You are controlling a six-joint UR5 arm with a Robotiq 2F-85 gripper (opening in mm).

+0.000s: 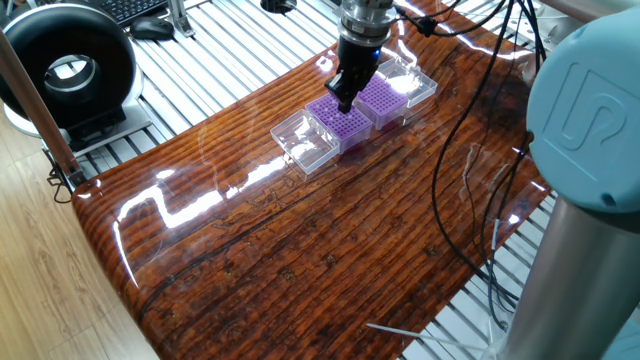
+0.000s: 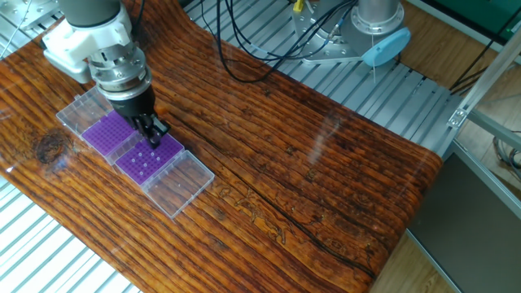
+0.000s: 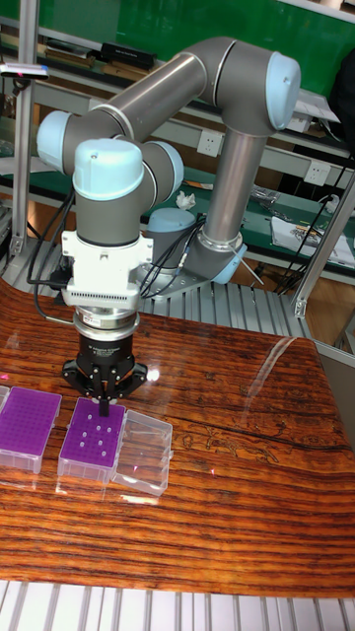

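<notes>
A purple rack (image 3: pixel 88 444) in a clear box holds several small pale tubes (image 3: pixel 84 442) standing in its holes. Just above the rack's far right part, in exterior view 3, is my black gripper (image 3: pixel 104 408), pointing down. Its fingertips are together, over or at the rack top; whether a tiny tube is between them is too small to see. A second purple rack (image 2: pixel 108 133) sits beside the first, with no tubes visible in it. Exterior view 1 has the gripper (image 1: pixel 345 106) covering part of the tube rack (image 1: pixel 338 125).
An open clear lid (image 2: pixel 180 184) lies beside the tube rack, and another clear lid (image 1: pixel 409 80) lies beyond the second rack. The glossy wooden table (image 2: pixel 285 179) is bare over a wide area. Black cables (image 1: pixel 470 130) hang near the arm.
</notes>
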